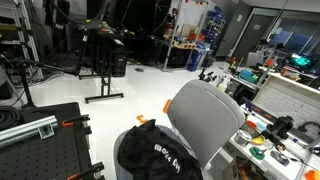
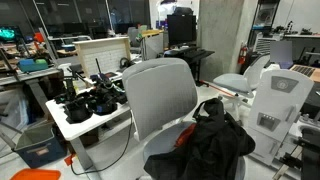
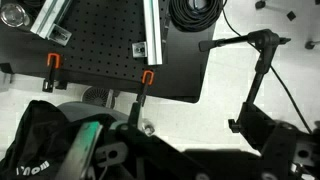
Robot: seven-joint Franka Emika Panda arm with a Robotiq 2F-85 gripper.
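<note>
A dark cloth item [image 1: 158, 155], perhaps a jacket or bag, lies crumpled on the seat of a grey chair [image 1: 202, 112]. From the other side, the same dark bundle [image 2: 215, 145] shows a bit of red beside it, in front of the grey chair back [image 2: 160, 95]. In the wrist view, part of a black item [image 3: 35, 150] with pale lettering appears at lower left. My gripper looks down over the edge of a black perforated table [image 3: 110, 25], its fingers open and nothing seen between them.
Metal rails [image 3: 152, 30], orange-and-black clamps [image 3: 53, 68] and a coiled black cable [image 3: 195, 12] sit at the table. A black angular object [image 3: 262, 70] shows over the pale floor. A cluttered workbench [image 2: 85, 115] stands behind the chair.
</note>
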